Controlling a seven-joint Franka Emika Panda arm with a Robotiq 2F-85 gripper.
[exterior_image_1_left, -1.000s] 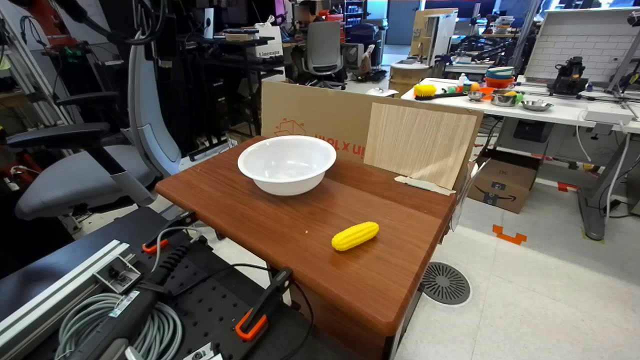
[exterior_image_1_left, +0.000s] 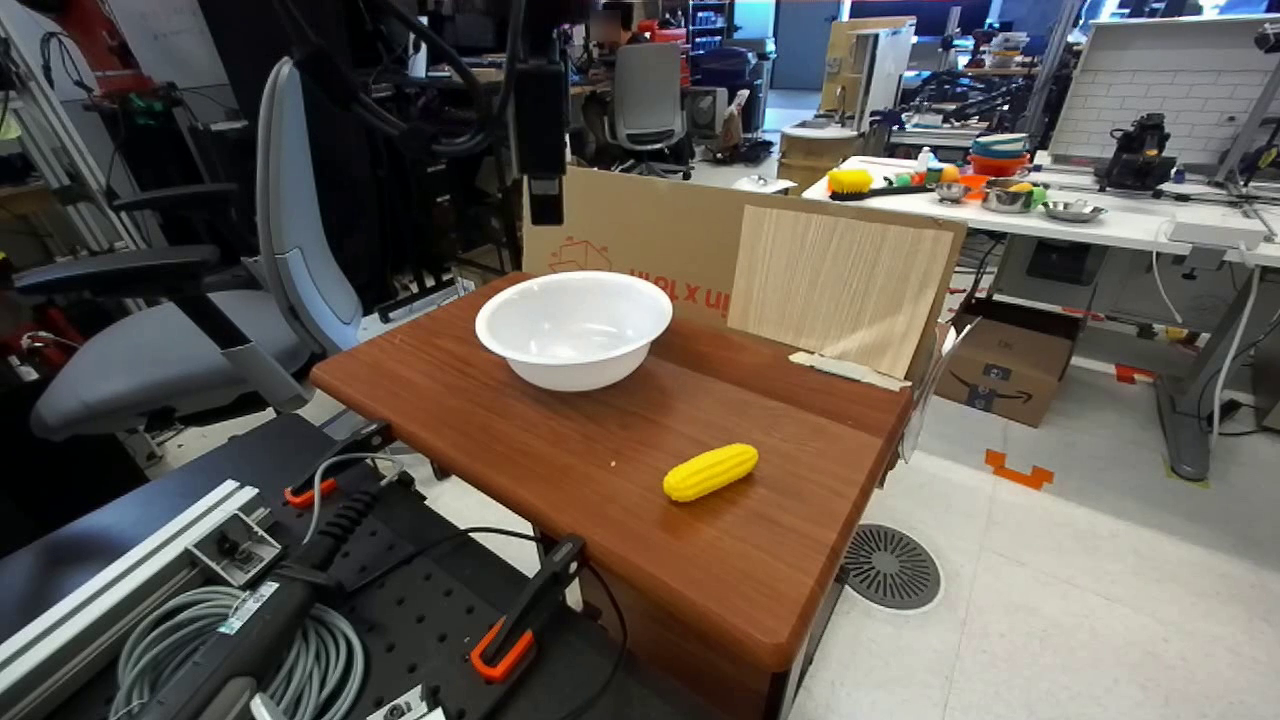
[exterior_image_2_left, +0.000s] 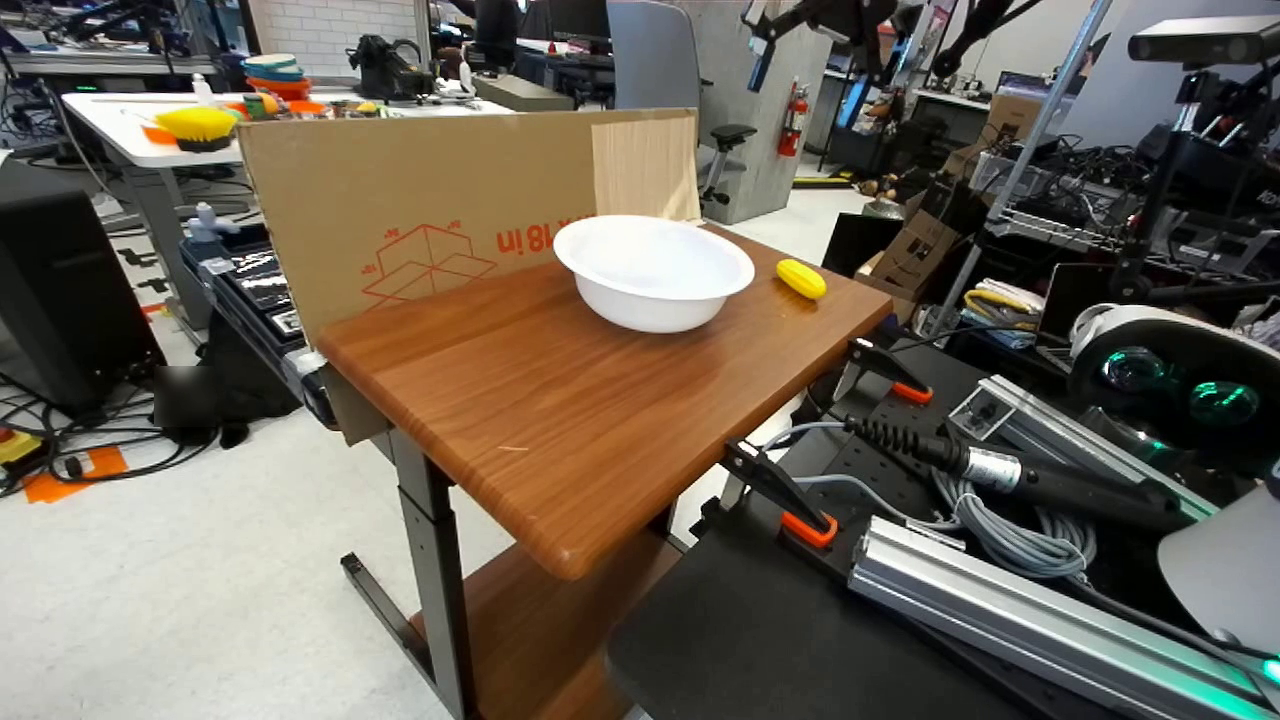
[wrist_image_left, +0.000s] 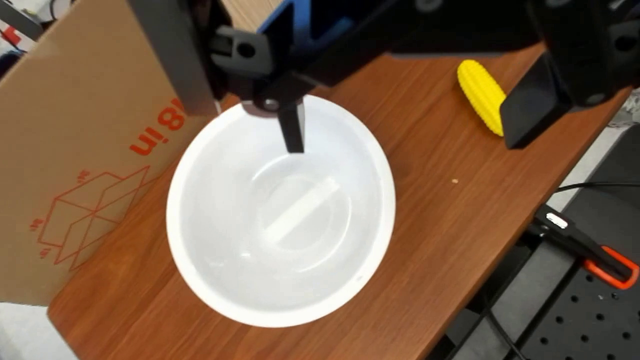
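A white bowl (exterior_image_1_left: 575, 330) stands upright on the brown wooden table (exterior_image_1_left: 504, 414); the wrist view shows no object inside this bowl (wrist_image_left: 282, 240). A yellow corn cob (exterior_image_1_left: 710, 472) lies on the bare tabletop, apart from the bowl and closer to the table's clamped side. High over the table hangs my gripper, its fingers wide apart and nothing between them. In the wrist view one fingertip (wrist_image_left: 292, 132) overlaps the bowl's rim area, and the other partly covers the corn (wrist_image_left: 480, 93).
A cardboard sheet (exterior_image_2_left: 420, 204) stands along one table side. Orange-tipped clamps (exterior_image_2_left: 780, 492) grip the opposite edge, beside a black perforated bench (exterior_image_1_left: 420, 612) with cables and a metal rail. Open tabletop surrounds the corn.
My arm has swung rightward in exterior view 1, bringing the gripper into sight above and behind the bowl. Bowl and corn have stayed put.
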